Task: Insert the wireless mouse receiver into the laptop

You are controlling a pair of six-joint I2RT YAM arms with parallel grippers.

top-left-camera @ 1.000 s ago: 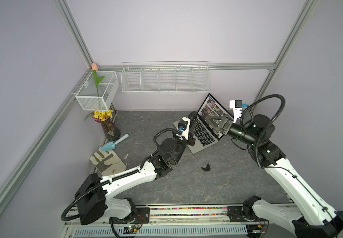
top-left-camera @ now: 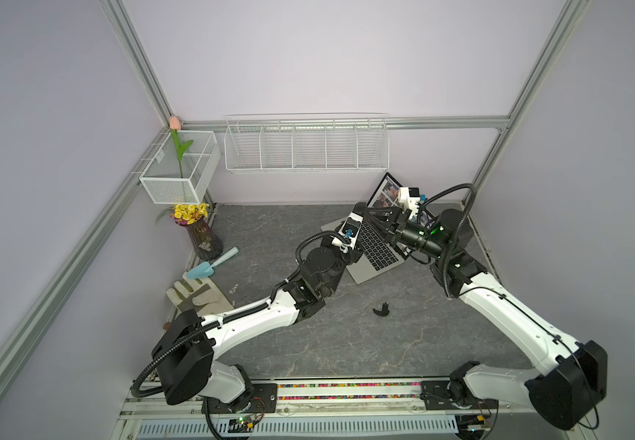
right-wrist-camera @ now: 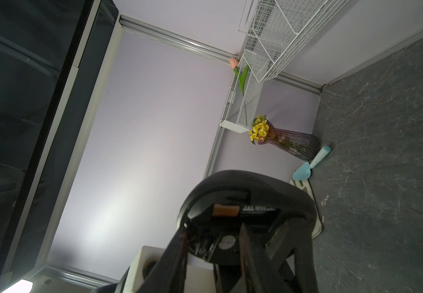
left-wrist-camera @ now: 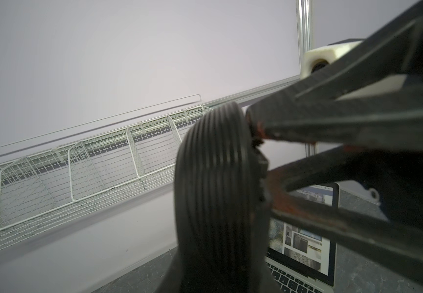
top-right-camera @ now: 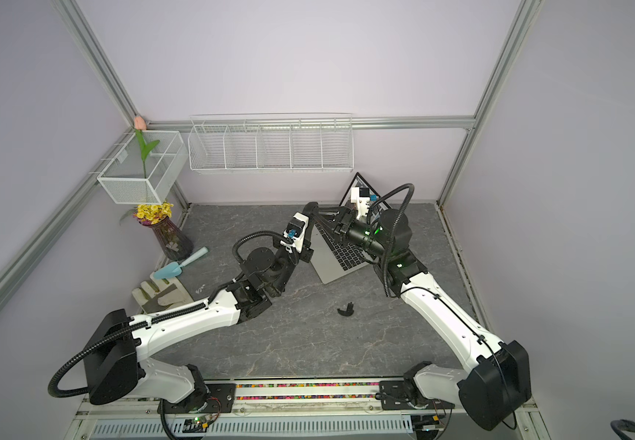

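Note:
A black wireless mouse [right-wrist-camera: 250,190] is gripped by my left gripper [top-left-camera: 356,221] above the laptop. Its ribbed side [left-wrist-camera: 216,195] fills the middle of the left wrist view. In the right wrist view its opened underside shows an orange label and a hollow with metal parts. My right gripper is at this hollow, its two fingertips apart on either side of a silvery round part. I cannot tell the receiver from the other parts in there. Partly behind the arms stands the open laptop [top-left-camera: 381,253], its screen lit.
A small black curved piece [top-left-camera: 381,310] lies on the table in front of the laptop. On the left are a vase of flowers [top-left-camera: 203,238], a blue trowel [top-left-camera: 211,264] and gloves [top-left-camera: 200,300]. Wire baskets [top-left-camera: 306,146] hang at the back. The front middle of the table is otherwise clear.
My right gripper has moved left from beside the laptop screen up to the mouse, and its fingers have narrowed. The left arm has shifted slightly, still with the mouse.

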